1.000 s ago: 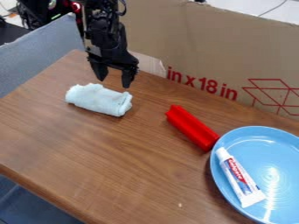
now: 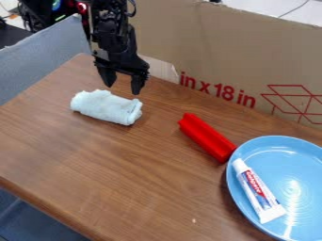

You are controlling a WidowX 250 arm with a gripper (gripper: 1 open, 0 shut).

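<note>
My black gripper (image 2: 122, 79) hangs open over the back left of the wooden table, just behind a folded pale cloth (image 2: 107, 107) and apart from it. A red cylindrical object (image 2: 206, 136) lies diagonally to the right of the cloth. At the right, a white toothpaste tube (image 2: 258, 191) rests on a light blue plate (image 2: 296, 179).
A cardboard box wall (image 2: 227, 52) runs along the back of the table (image 2: 126, 179). A grey padded surface (image 2: 38, 66) borders the left. The front middle of the table is clear.
</note>
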